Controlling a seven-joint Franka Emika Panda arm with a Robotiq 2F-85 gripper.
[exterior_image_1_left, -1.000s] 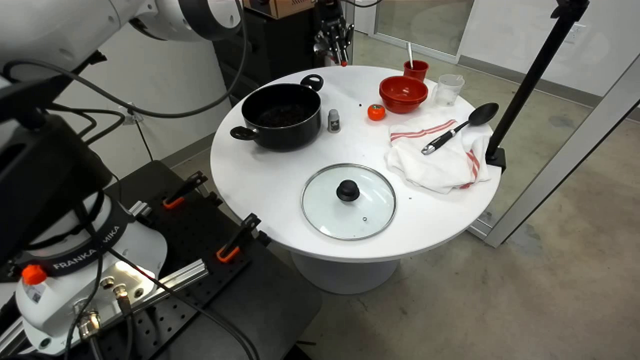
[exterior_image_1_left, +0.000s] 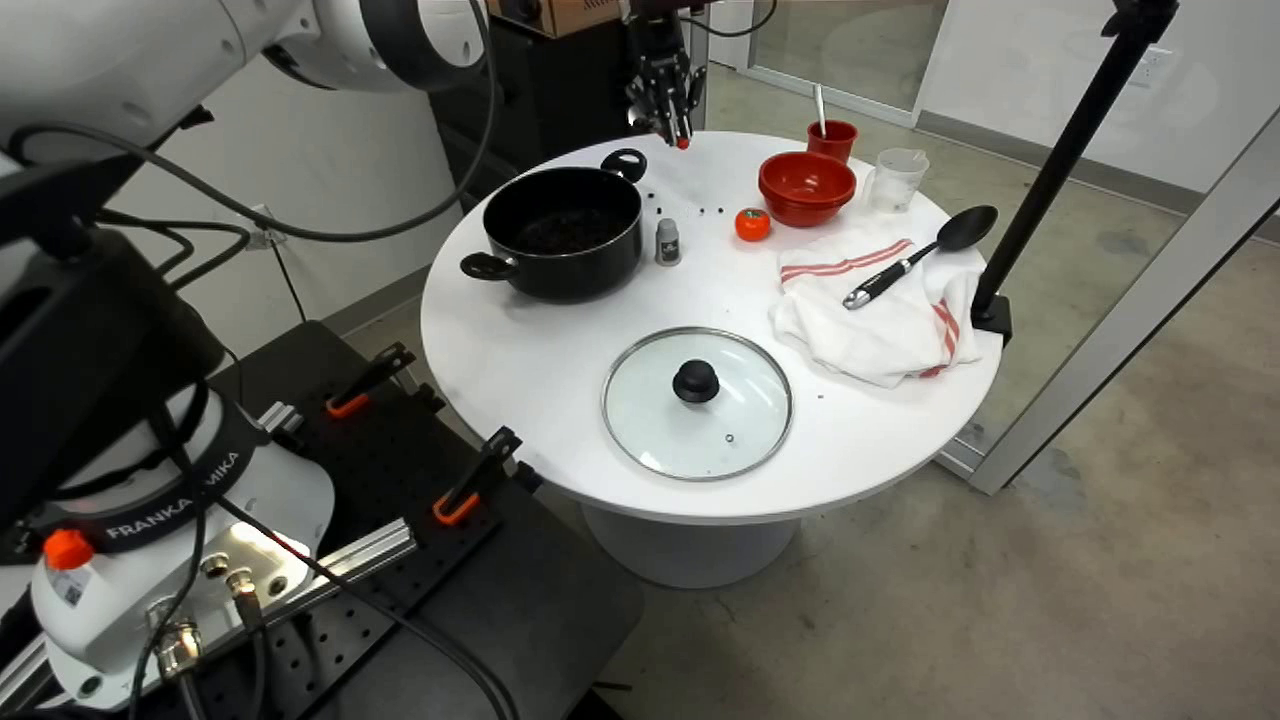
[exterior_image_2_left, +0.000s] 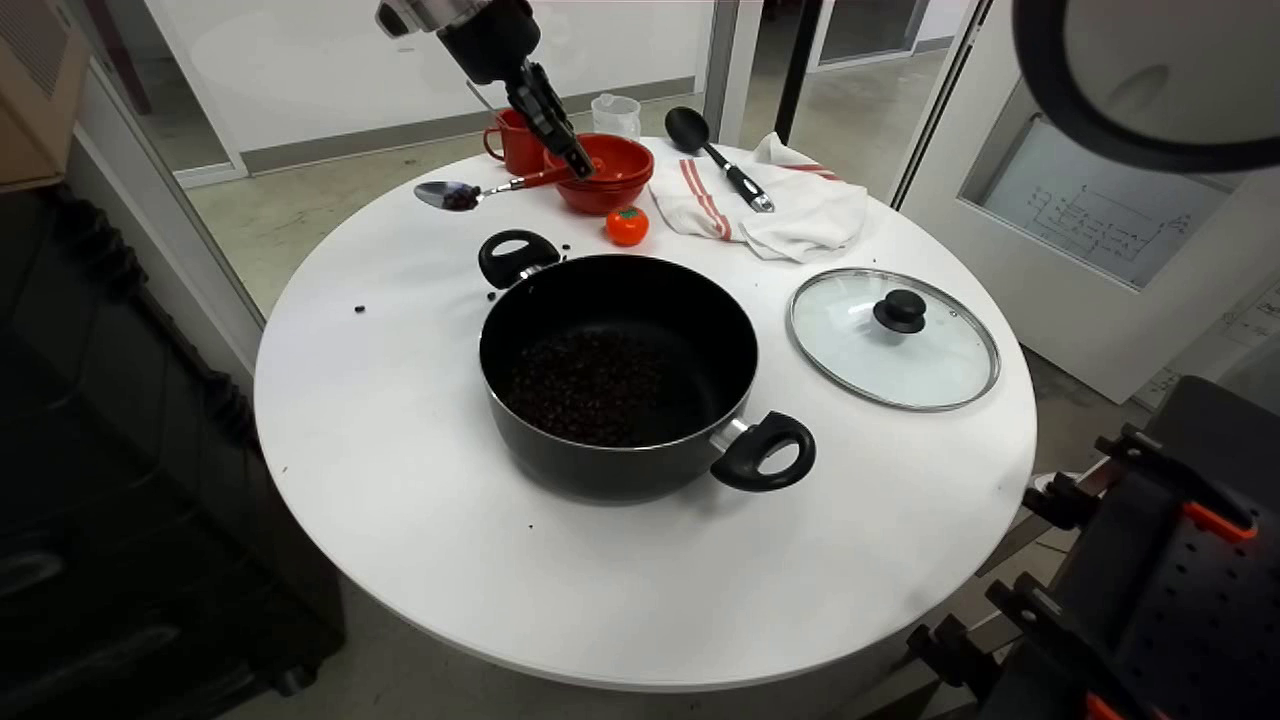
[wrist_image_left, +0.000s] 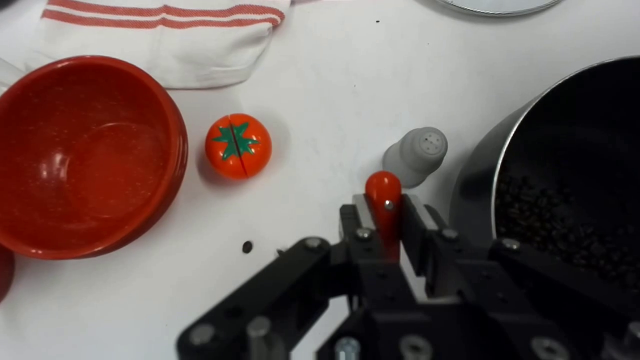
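Observation:
My gripper is shut on the red handle (wrist_image_left: 387, 195) of a spoon, high over the far side of the table. In exterior view 2 the spoon's metal bowl (exterior_image_2_left: 446, 196) points left and carries some dark beans. The black pot (exterior_image_2_left: 618, 474) stands on the table with a layer of dark beans (exterior_image_2_left: 582, 384) inside. Nested red bowls (exterior_image_1_left: 806, 188) sit across the table from it. A tomato (wrist_image_left: 238, 146), split by a dark line, lies beside the bowls. In the wrist view the spoon's bowl is hidden behind my fingers.
A grey shaker (exterior_image_1_left: 667, 242) stands close to the pot. The glass lid (exterior_image_1_left: 697, 404) lies flat at the front, and a towel (exterior_image_1_left: 876, 324) with a black ladle (exterior_image_1_left: 920, 256) is at the right. Behind are a red mug (exterior_image_1_left: 831, 138) and a clear cup (exterior_image_1_left: 897, 180). Loose beans dot the table.
My gripper, with the red handle still between its fingers, has come slightly lower and a little to the left in exterior view 1. The things on the table stand where they were.

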